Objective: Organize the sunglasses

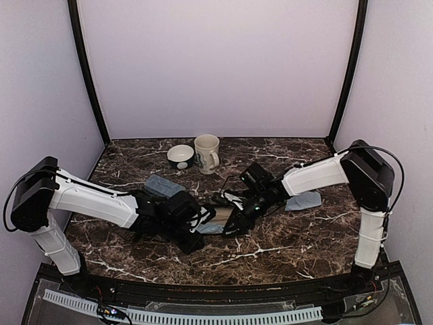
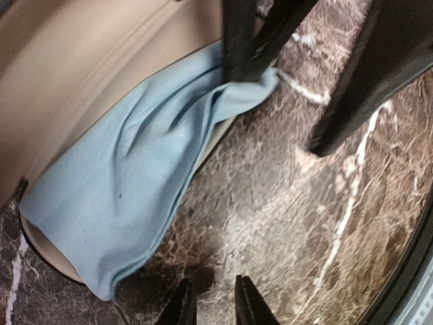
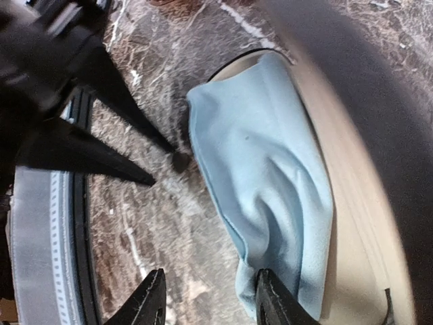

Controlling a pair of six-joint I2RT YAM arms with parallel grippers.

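Note:
A beige-lined case lies between my two grippers in the top view. Pale blue cloth spreads along its front side and hangs over the rim, creased near one end. In the left wrist view, my left gripper has its fingers apart over bare table, close to the cloth's near corner. My right gripper stands open, one finger overlapping the edge of the cloth in its view; whether they touch, I cannot tell. No sunglasses can be made out inside the case.
Behind stand a white bowl and a tall cream mug. Grey-blue cloths lie at left and right. The marble table is clear in front of both grippers.

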